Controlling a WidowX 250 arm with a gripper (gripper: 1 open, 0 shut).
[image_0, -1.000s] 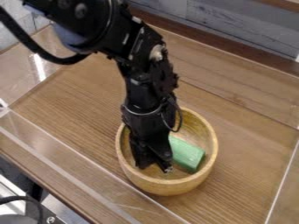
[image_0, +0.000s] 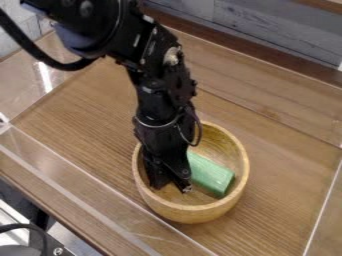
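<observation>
A tan round bowl (image_0: 201, 211) sits on the wooden table. Inside it, on the right, lies a green block (image_0: 211, 174). My black gripper (image_0: 170, 180) reaches down into the left part of the bowl, left of the green block. Its fingertips are dark and partly hidden against the bowl's inside; it looks shut, with nothing visible between the fingers.
The wooden tabletop (image_0: 267, 110) is clear to the right and behind. A grey plank wall runs along the back. At the lower left the table edge drops away, with a black cable below it.
The arm has shifted very slightly; the bowl and green block look the same.
</observation>
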